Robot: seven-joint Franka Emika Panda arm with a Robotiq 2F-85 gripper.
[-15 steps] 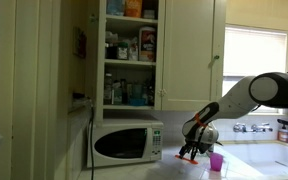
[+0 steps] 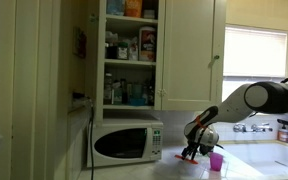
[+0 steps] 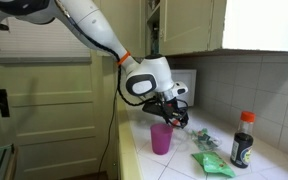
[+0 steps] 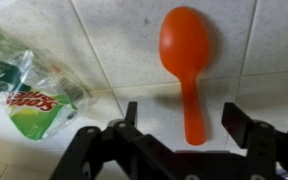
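Note:
An orange spoon [image 4: 185,45] lies on the white tiled counter, its bowl pointing away and its handle running back between my gripper's fingers in the wrist view. My gripper is open above it, one finger on either side of the handle and clear of it. From the side, the gripper [image 3: 177,119] points down just behind a pink cup [image 3: 161,138], which stands upright on the counter.
A clear plastic package with a green Scotch label [image 4: 36,115] lies left of the spoon. Near it on the counter are a green packet [image 3: 213,164] and a dark bottle with a red cap [image 3: 243,140]. A microwave [image 2: 127,142] stands farther along; a sink [image 2: 273,155] is at the right.
The arm has shifted only slightly, with the gripper a little lower over the counter. The cup has stayed in place.

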